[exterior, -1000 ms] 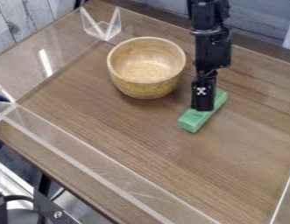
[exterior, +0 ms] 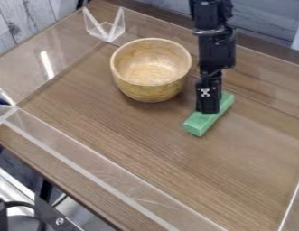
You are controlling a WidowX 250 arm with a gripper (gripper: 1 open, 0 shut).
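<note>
The black gripper (exterior: 207, 97) hangs from the arm at the top of the camera view, its fingers low over the upper end of a green rectangular block (exterior: 206, 121) on the wooden table. Whether the fingers are open or closed on the block is too small to tell. A pale wooden bowl (exterior: 151, 69) sits just left of the gripper.
A white angular object (exterior: 105, 27) stands at the back left. The front and right of the wooden table are largely bare. A wall runs along the back right. Dark cables or hardware show at the lower left edge.
The gripper has shifted very slightly, staying over the green block. The block and bowl look unmoved.
</note>
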